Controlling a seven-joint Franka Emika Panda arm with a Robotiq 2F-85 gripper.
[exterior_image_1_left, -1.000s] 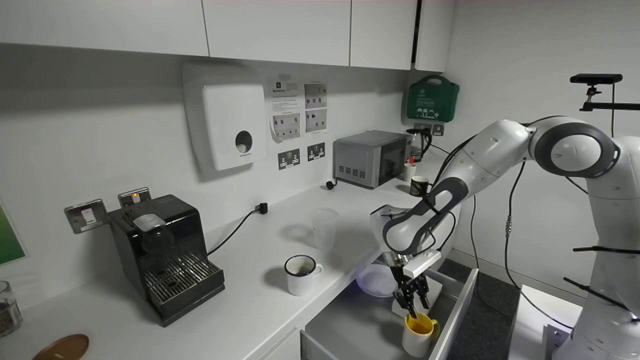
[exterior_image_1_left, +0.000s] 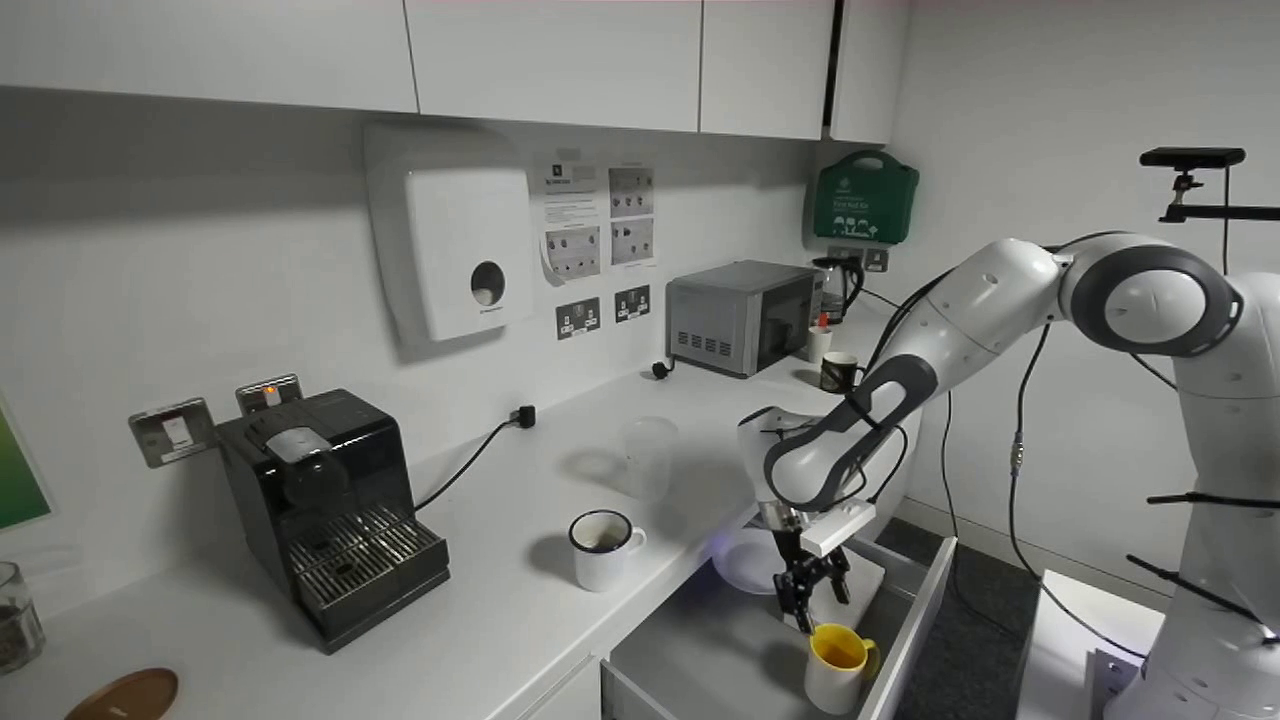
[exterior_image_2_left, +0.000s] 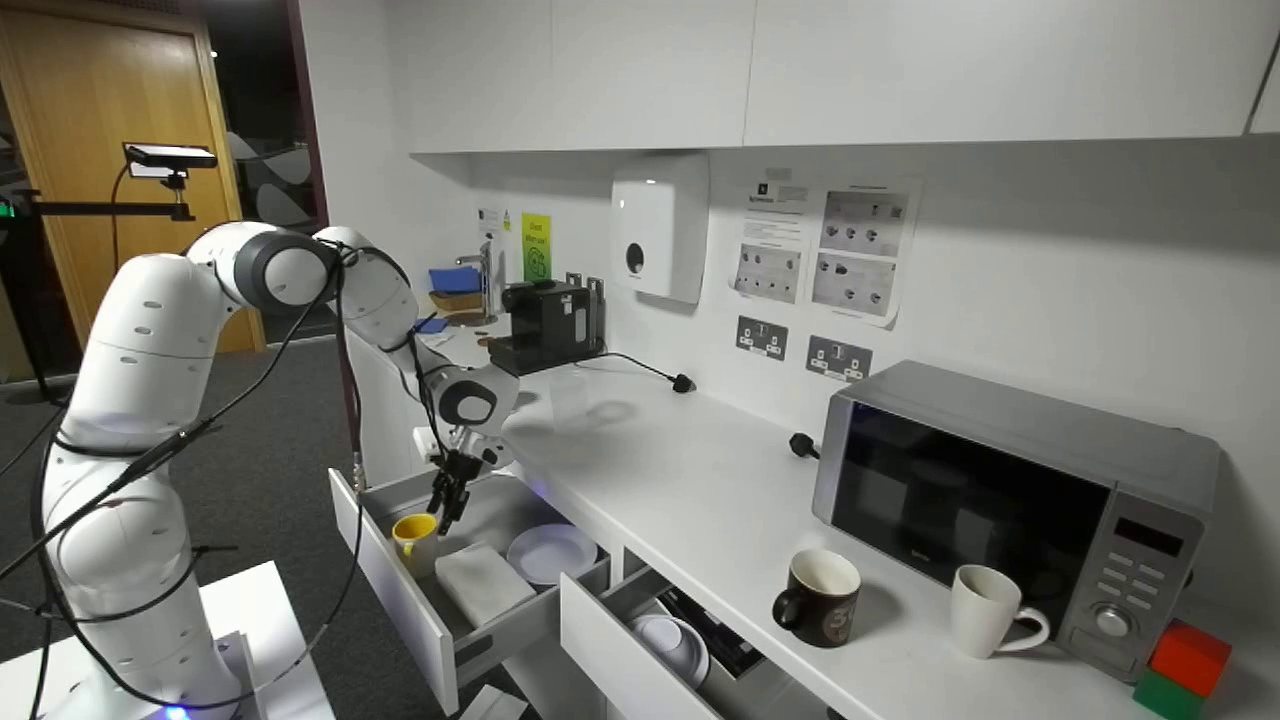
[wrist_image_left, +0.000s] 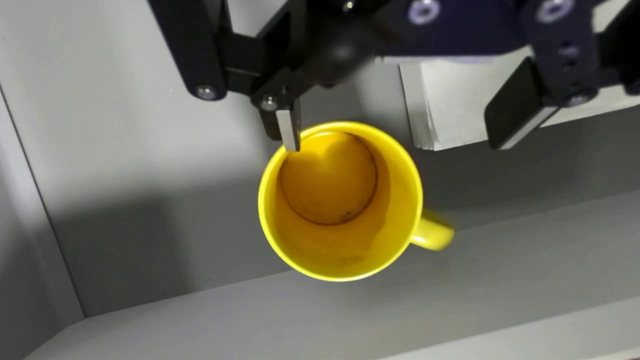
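A mug, white outside and yellow inside (exterior_image_1_left: 833, 684), stands upright in the pulled-out drawer (exterior_image_1_left: 720, 654), close to its front panel. From above, in the wrist view, the mug's yellow interior (wrist_image_left: 336, 252) looks empty, and its handle (wrist_image_left: 433, 234) points right. My gripper is open above the mug, toward its rim on the side away from the drawer front. The left fingertip (wrist_image_left: 290, 129) overlaps the rim in that view; I cannot tell whether it touches. The other finger lies well to the right, clear of the mug. Nothing is held.
White folded paper or cloth (exterior_image_2_left: 482, 583) and a pale plate (exterior_image_2_left: 552, 554) share the drawer. A second open drawer (exterior_image_2_left: 642, 672) holds dishes. On the counter stand a white mug with a dark rim (exterior_image_1_left: 597, 564), a coffee machine (exterior_image_1_left: 324, 504) and a microwave (exterior_image_1_left: 738, 318).
My gripper has shifted slightly left in exterior view 1, from over the mug toward its rim. The mug has not visibly moved.
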